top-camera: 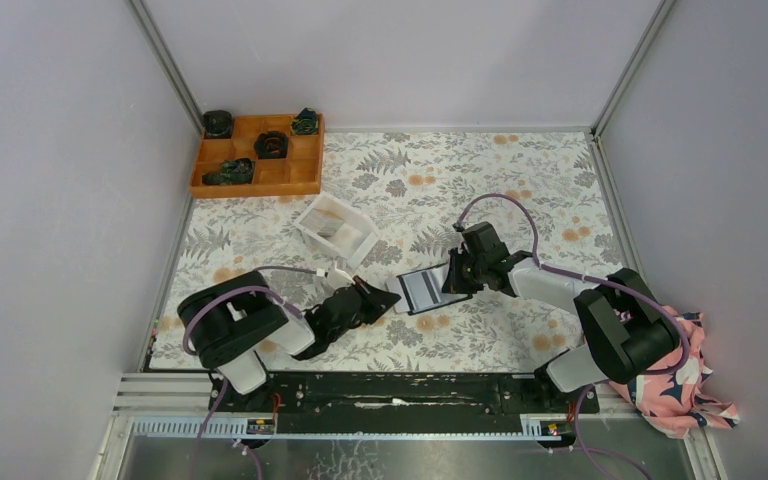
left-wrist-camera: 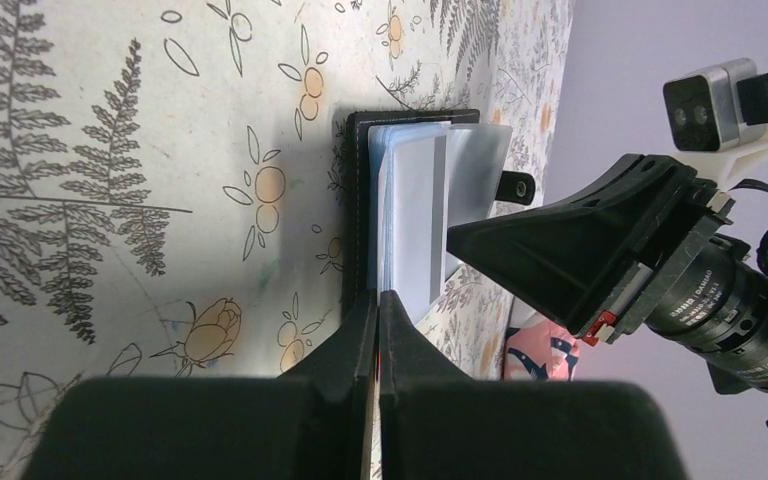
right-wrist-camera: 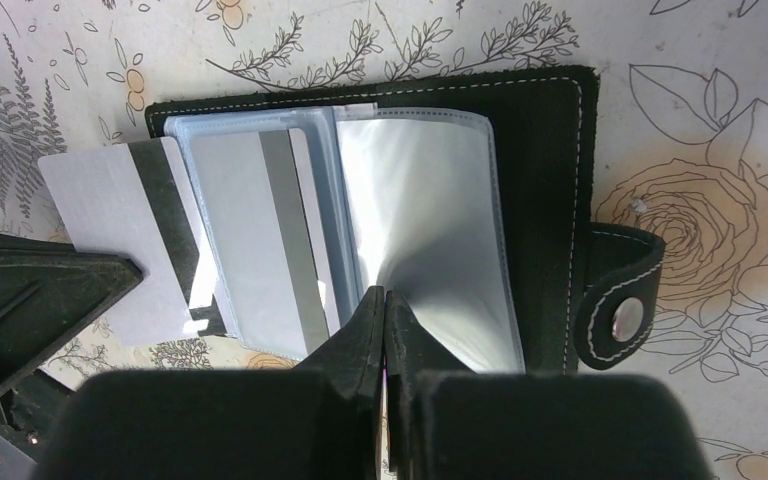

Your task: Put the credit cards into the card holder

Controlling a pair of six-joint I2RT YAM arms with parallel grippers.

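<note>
The dark card holder (right-wrist-camera: pixel 545 150) lies open on the table, its clear sleeves spread out. A white card with a dark stripe (right-wrist-camera: pixel 245 195) lies in the left clear sleeve. Another striped card (right-wrist-camera: pixel 100 200) sticks out past the holder's left side in the right wrist view. Over that card is the tip of my left gripper, shut; it holds the card between its fingers. My right gripper is shut with its tips at the empty clear sleeve (right-wrist-camera: pixel 420 200), nothing visible between them. Whether those tips touch the sleeve is unclear.
Behind the left arm stands a white bin (top-camera: pixel 352 226). Farther back is a wooden compartment tray (top-camera: pixel 272 189) with dark items. Patterned cloth (top-camera: pixel 675 385) lies at the right edge. Much of the table's back and right is free.
</note>
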